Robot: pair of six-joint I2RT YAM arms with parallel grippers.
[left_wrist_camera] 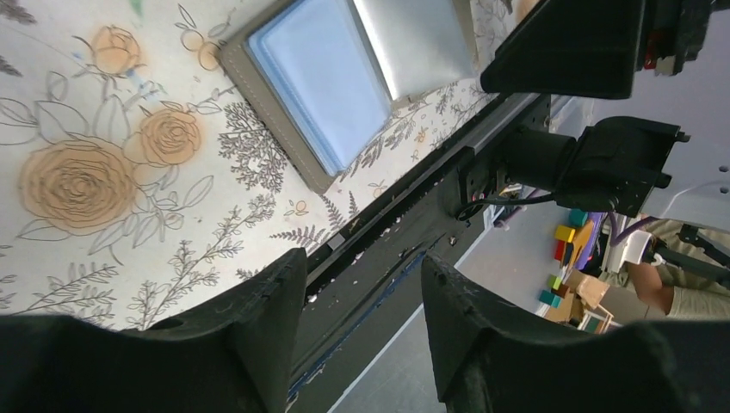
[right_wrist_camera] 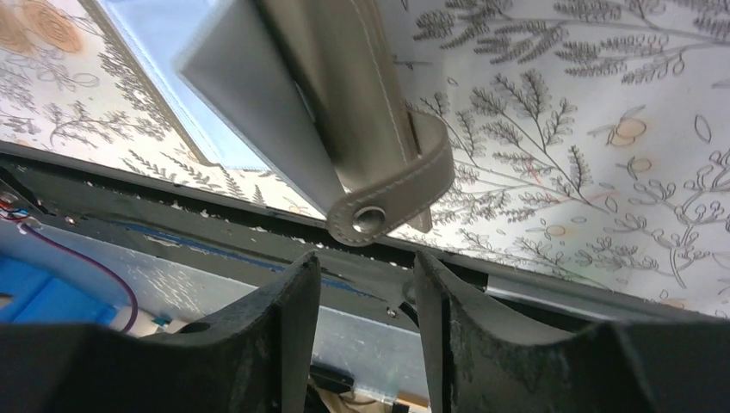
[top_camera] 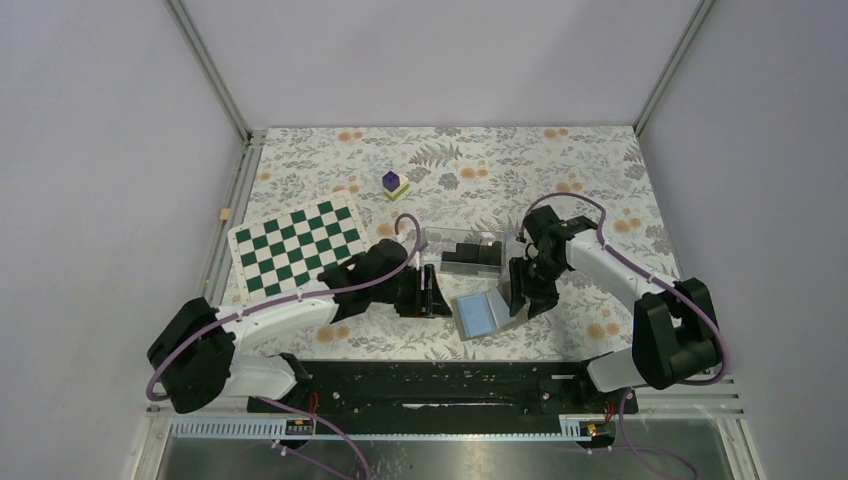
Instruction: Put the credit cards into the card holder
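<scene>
Opened out near the table's front edge lies the card holder (top_camera: 476, 314), with a grey-brown cover and clear bluish sleeves. Its strap with a metal snap (right_wrist_camera: 368, 221) shows close up in the right wrist view. My right gripper (top_camera: 517, 306) hangs over the holder's right side, open and empty. Just left of the holder is my left gripper (top_camera: 436, 308), also open with nothing between its fingers. Behind the holder stands a clear box (top_camera: 447, 268) with dark cards (top_camera: 466, 253) inside. In the left wrist view the sleeves (left_wrist_camera: 323, 73) lie at the top.
A green-and-white checkered board (top_camera: 300, 245) lies at left, partly under the left arm. A small purple-topped block (top_camera: 391, 181) sits at the back. The back right of the table is clear.
</scene>
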